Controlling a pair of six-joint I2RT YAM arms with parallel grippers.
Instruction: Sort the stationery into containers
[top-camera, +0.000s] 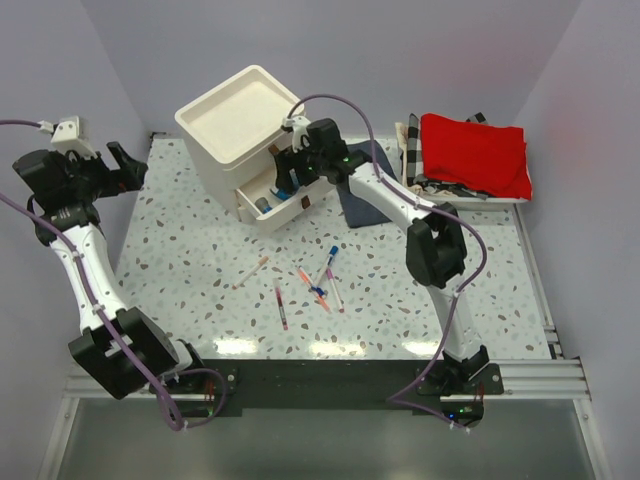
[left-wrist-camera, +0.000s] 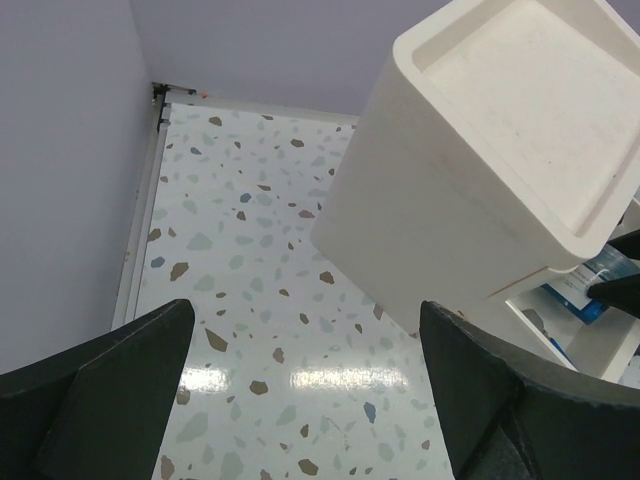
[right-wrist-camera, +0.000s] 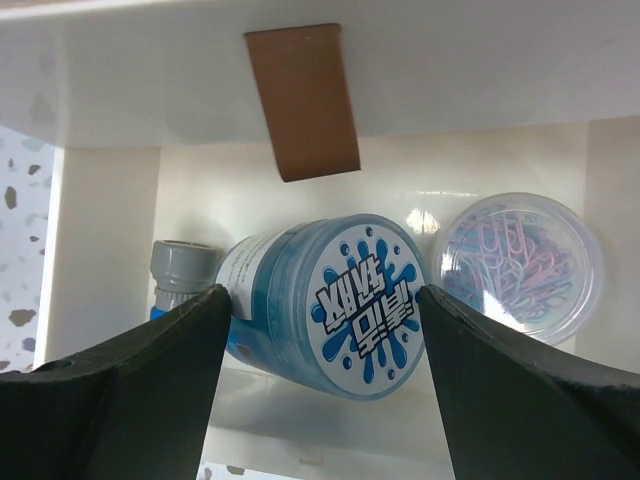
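In the white open drawer lie a blue-labelled slime jar on its side, a grey-capped container and a clear tub of paper clips. My right gripper has its fingers around the slime jar; whether they grip it is unclear. My left gripper stands open and empty at the far left, above the table's edge. Several pens lie loose on the table, among them a red one and a blue-capped one.
The white drawer unit stands at the back. A dark mat lies right of it. A tray with red cloth sits at the back right. The left and front of the table are mostly clear.
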